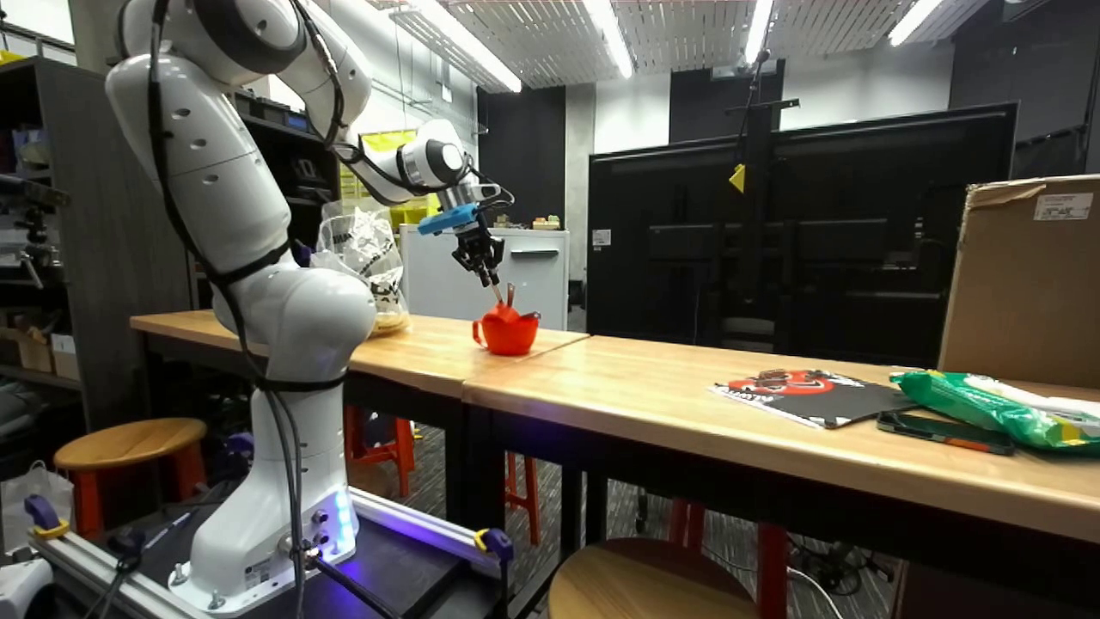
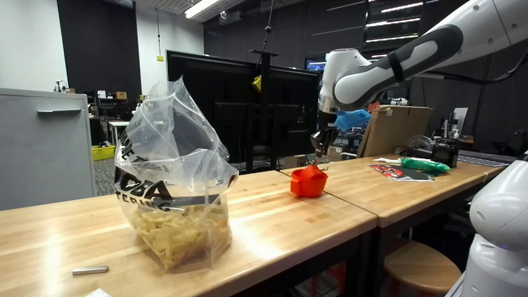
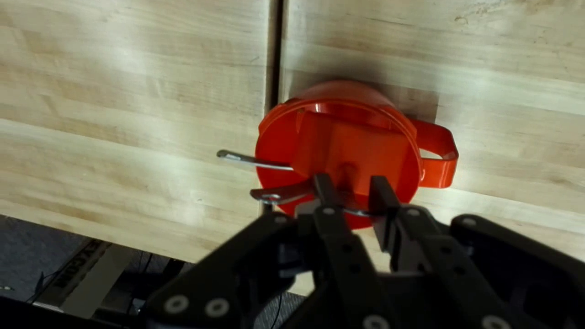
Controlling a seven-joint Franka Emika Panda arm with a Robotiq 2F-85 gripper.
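A red bowl (image 1: 508, 335) with a side handle stands on the wooden table, by the seam between two tabletops. My gripper (image 1: 490, 277) is above it, tilted, its fingers shut on a thin stem that leads down to a red utensil (image 2: 312, 172). In the wrist view the deep red cup of the utensil (image 3: 356, 147) fills much of the red bowl (image 3: 274, 143), below my gripper. Two metal handles, one slim (image 3: 247, 159) and one broader (image 3: 279, 193), stick out over the bowl's rim. The fingers hide part of the held stem.
A clear bag of chips (image 2: 180, 227) stands beside the bowl, a small metal piece (image 2: 90, 269) near it. A dark printed sheet (image 1: 815, 396), a green packet (image 1: 990, 404) and a cardboard box (image 1: 1026, 278) lie farther right. Table between them is clear.
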